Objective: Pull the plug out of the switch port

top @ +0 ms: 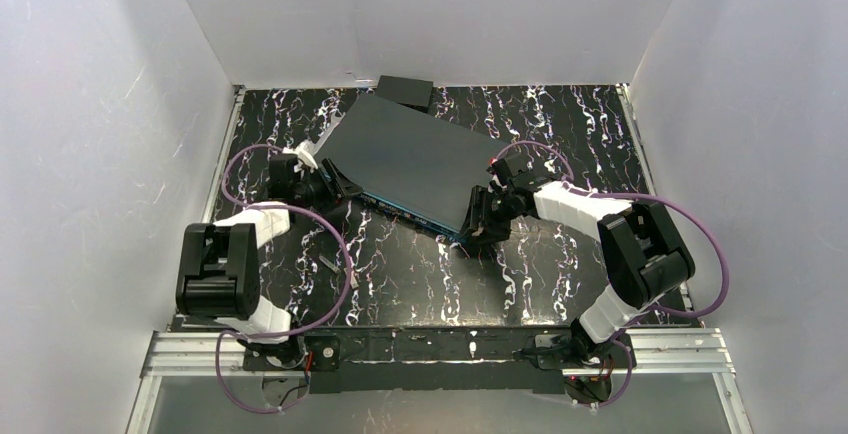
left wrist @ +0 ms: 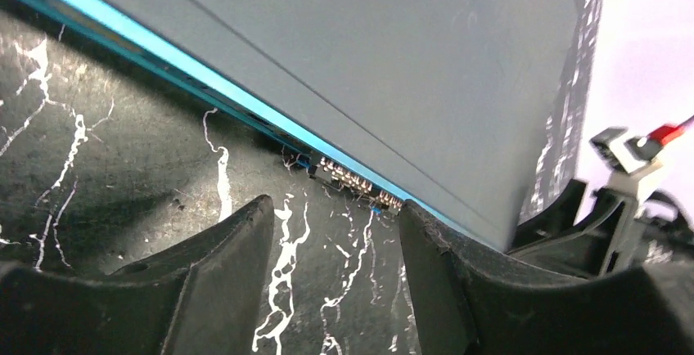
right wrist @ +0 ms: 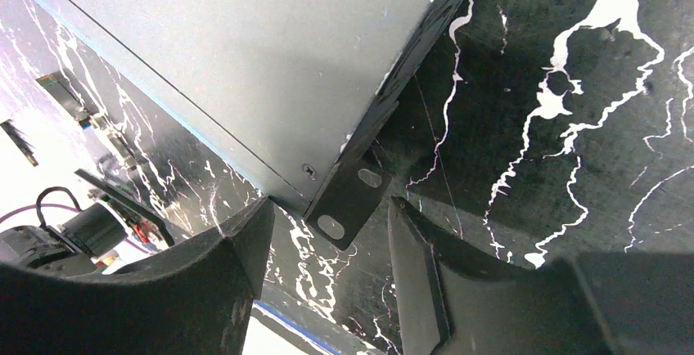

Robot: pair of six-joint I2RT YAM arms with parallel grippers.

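Note:
The dark grey switch [top: 415,149] lies at a slant on the table, its blue-edged front facing the near side. In the left wrist view, metallic ports [left wrist: 348,177] show along that front; whether a plug sits in one cannot be told. My left gripper [top: 347,191] is at the front's left end, part open. In its wrist view nothing lies between its fingers. At the right front corner my right gripper [top: 475,226], also part open, has the black mounting ear [right wrist: 350,204] between its fingertips as seen from the wrist; contact is unclear.
Two small slim pieces lie loose on the marble, one [top: 329,264] farther left than the other [top: 354,281]. A black box [top: 405,92] stands behind the switch. Purple cables loop along both arms. The table's near middle is clear.

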